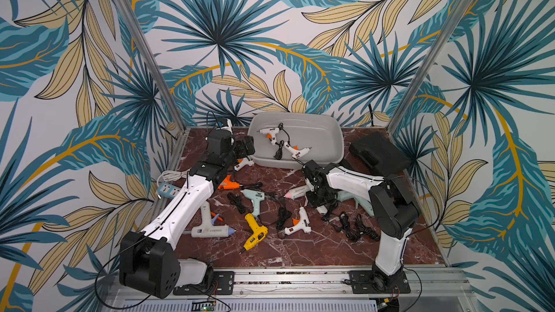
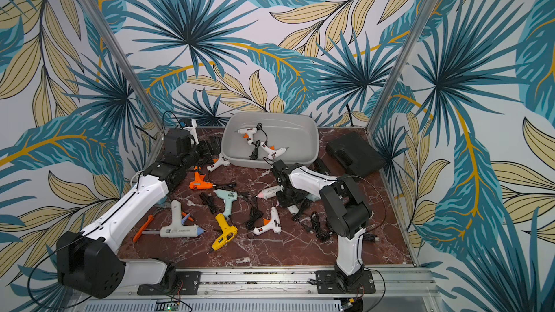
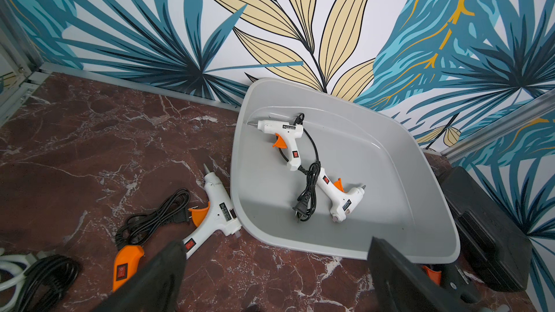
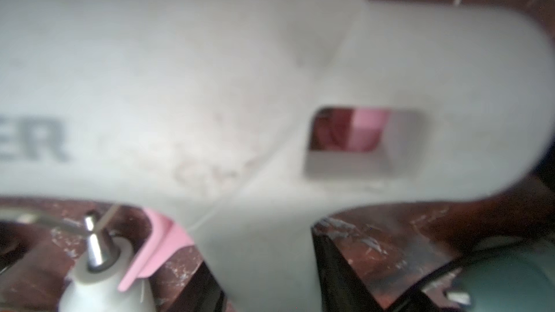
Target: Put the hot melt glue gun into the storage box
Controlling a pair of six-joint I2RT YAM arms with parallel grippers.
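Observation:
The grey storage box (image 3: 399, 202) at the back holds two white glue guns (image 3: 289, 127) with cords. My left gripper hangs open left of the box, nothing between its fingers. My right gripper is low at centre right, around the handle of a light grey glue gun (image 4: 173, 81) with pink parts, which fills the right wrist view; I cannot tell whether it grips it. More glue guns lie on the table: yellow (image 2: 225, 231), orange (image 2: 199, 182), mint (image 2: 226, 199) and several white or grey ones (image 2: 267, 225).
A black case (image 1: 378, 153) sits right of the box. A power strip (image 1: 167, 190) and cables lie at the left. Black cord bundles (image 1: 349, 225) lie at the front right. The marble table (image 1: 219, 254) is crowded in the middle.

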